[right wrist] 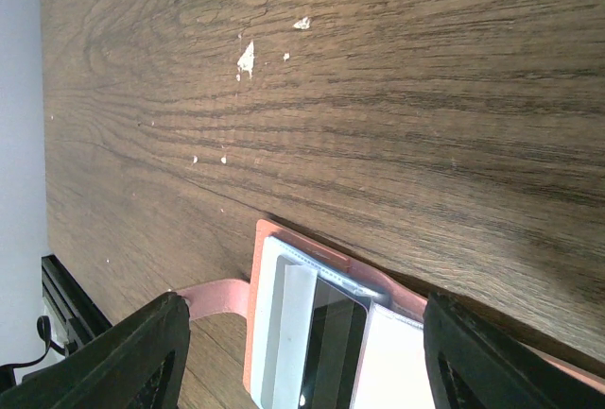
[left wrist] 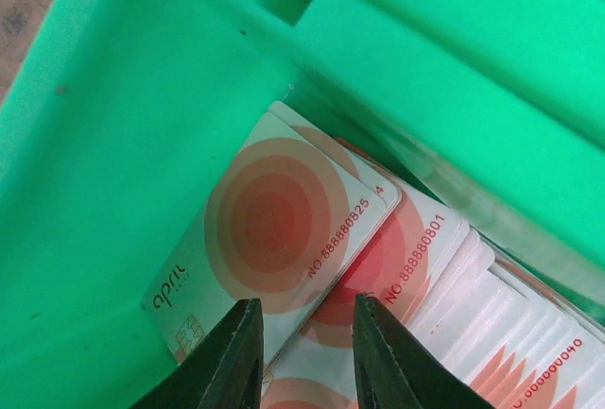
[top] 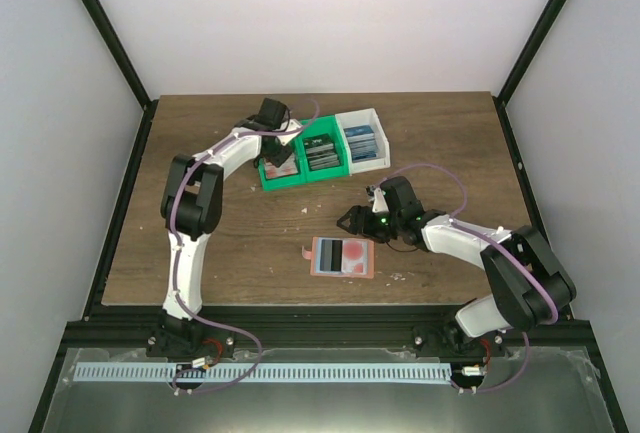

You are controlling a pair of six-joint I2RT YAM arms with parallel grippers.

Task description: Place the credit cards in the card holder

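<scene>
In the left wrist view, white cards with red circles, such as the front card point(left wrist: 269, 220), lean in a green bin. Several more cards stand packed at the lower right. My left gripper hovers over this row, its fingers apart and nothing clearly held between them. The top view has it above the left green compartment. The card holder point(top: 323, 272) lies open on the table, pinkish at the edges; a silvery card, a dark card and a red-circled white card show in it. Above its upper edge, my right gripper has its fingers spread, empty.
The middle green compartment point(top: 331, 125) holds dark cards. Beside it stands a white bin point(top: 378, 158) with blue cards. Bare wooden table point(top: 270, 243) lies between the bins and the holder. A pink strap point(right wrist: 213, 298) sticks out from the holder's left side.
</scene>
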